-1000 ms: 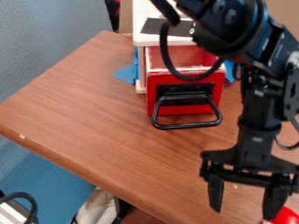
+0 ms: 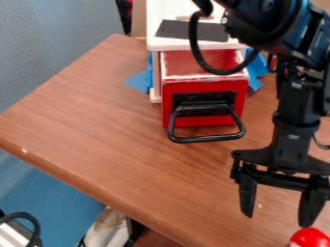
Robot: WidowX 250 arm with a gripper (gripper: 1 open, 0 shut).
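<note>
My black gripper (image 2: 280, 207) hangs low over the right front of the wooden table, fingers pointing down and spread open, nothing between them. A red round object (image 2: 310, 240) lies at the bottom right edge, just below the right finger, partly out of frame.
A red box with a black handle (image 2: 203, 96) stands at the back, beside white panels and blue tape (image 2: 138, 79). The left and middle table (image 2: 103, 116) is clear; its left edge drops to a blue floor, with a dark-handled item (image 2: 18, 230) at bottom left.
My gripper has risen slightly and moved a little to the right since a second ago. The red box and the table look unchanged.
</note>
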